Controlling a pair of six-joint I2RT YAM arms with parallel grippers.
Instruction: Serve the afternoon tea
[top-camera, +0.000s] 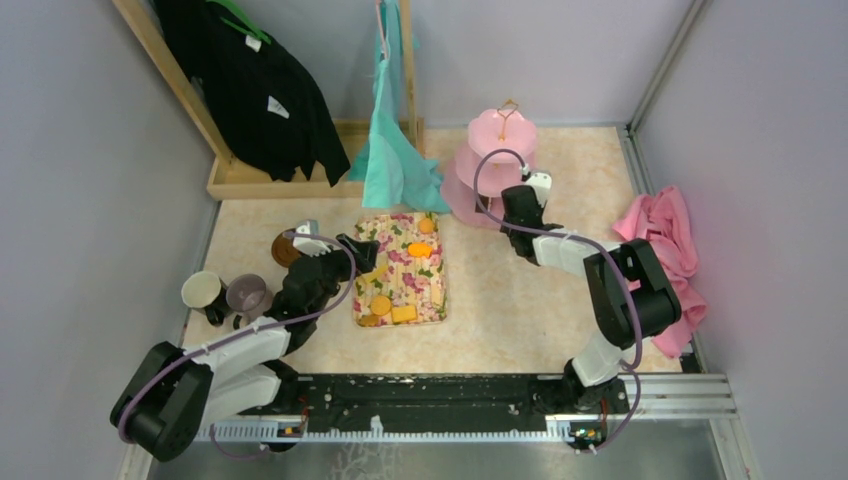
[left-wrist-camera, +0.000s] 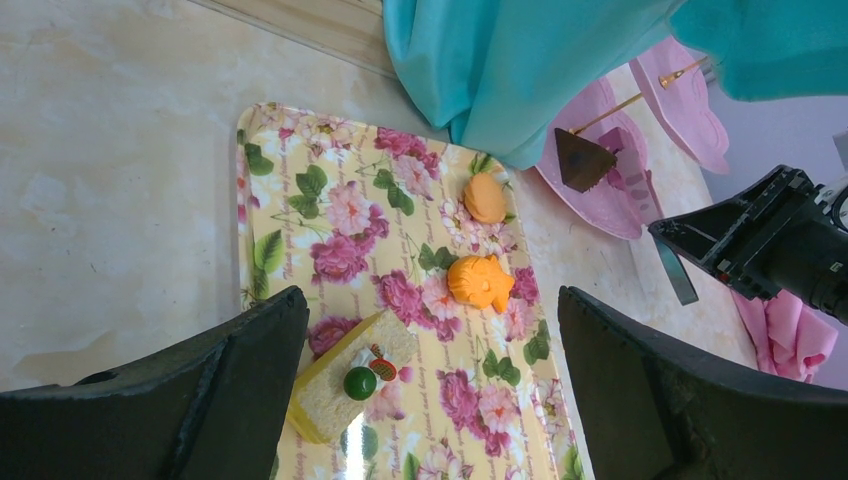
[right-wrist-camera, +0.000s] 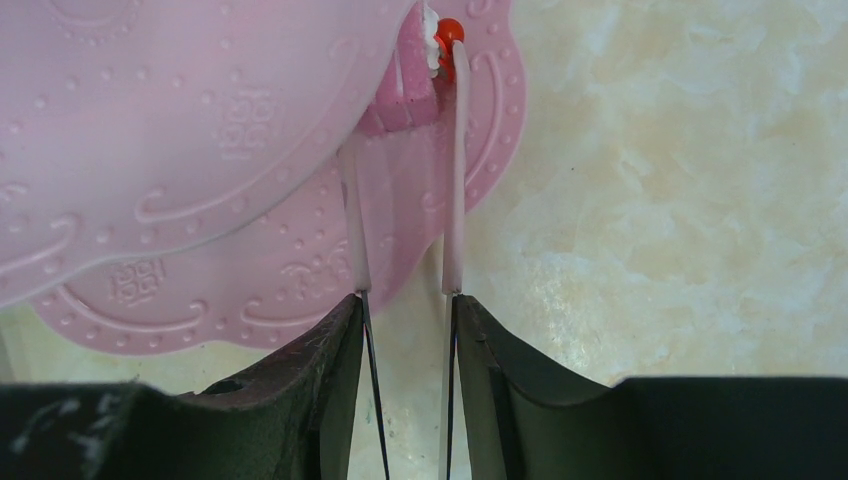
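A pink three-tier stand (top-camera: 498, 130) stands at the back right. In the right wrist view my right gripper reaches beneath an upper tier with a pair of tongs, their pink tips around a pink cake piece (right-wrist-camera: 400, 85) with white trim and red topping. A dark brown wedge (left-wrist-camera: 583, 160) sits on a lower tier. My left gripper is open over a floral tray (top-camera: 432, 285), which holds an orange star-shaped piece (left-wrist-camera: 476, 282), a round piece (left-wrist-camera: 484, 198) and a yellow block (left-wrist-camera: 352, 375) with a green topping, among several others.
Mugs (top-camera: 202, 292) and a brown coaster (top-camera: 284, 252) lie at the left. A teal cloth (top-camera: 395, 175) hangs beside the stand, a pink cloth (top-camera: 665, 260) lies at the right edge. The table between tray and pink cloth is mostly clear.
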